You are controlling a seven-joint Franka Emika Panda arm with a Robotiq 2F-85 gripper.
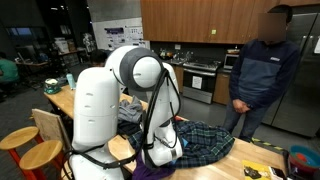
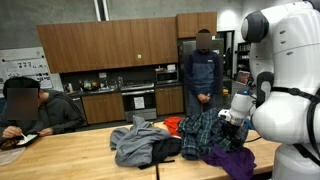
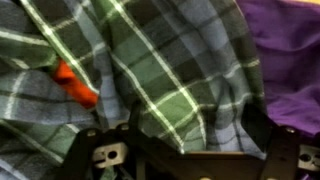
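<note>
A green, blue and white plaid cloth [image 1: 207, 142] lies crumpled on the table, and it fills most of the wrist view [image 3: 165, 70]. Beside it is a purple cloth [image 2: 232, 162], which shows along the right of the wrist view. My gripper is open, its dark fingers spread over the plaid cloth near the purple one. Plaid folds show between the fingers, not gripped. Whether the fingertips touch the fabric I cannot tell. A bit of red-orange fabric [image 3: 75, 85] peeks out among the folds at left.
A grey cloth [image 2: 140, 142] and a black one [image 2: 167, 149] lie left of the plaid in exterior view 2. Bare tabletop [image 2: 65, 158] extends further left. A person [image 1: 262, 70] stands just behind the table; another [image 2: 40, 110] sits at the left.
</note>
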